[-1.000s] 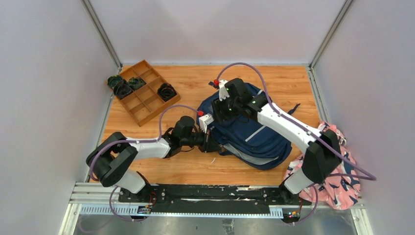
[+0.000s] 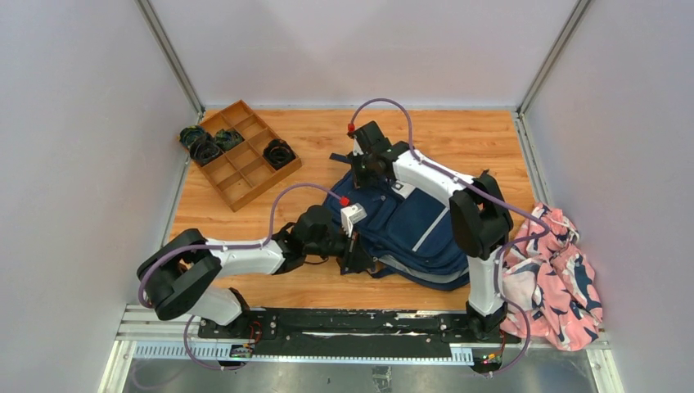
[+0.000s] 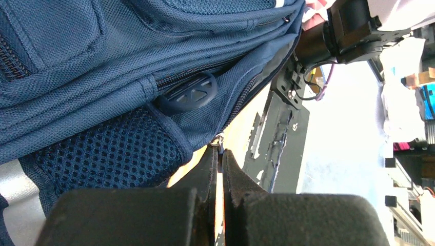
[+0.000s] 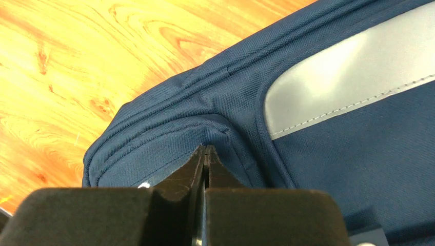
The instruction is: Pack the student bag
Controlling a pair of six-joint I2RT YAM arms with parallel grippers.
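Note:
A navy student bag lies on the table, its light grey strip and mesh side pocket showing. At the bag's front left corner is my left gripper. Its fingertips are shut on a small metal zipper pull at the end of a dark zipper. Over the bag's far left part, my right gripper is shut, its tips touching a rounded navy flap. Nothing shows clearly between them. The bag's opening cannot be made out from above.
A wooden compartment tray with several dark coiled items stands at the back left. Pink patterned cloth lies at the right wall. Bare table shows behind the bag and left of it.
My left gripper has moved slightly right and toward the front. The right gripper has shifted left and toward the back while dipping. The bag has slid a little frontward and left.

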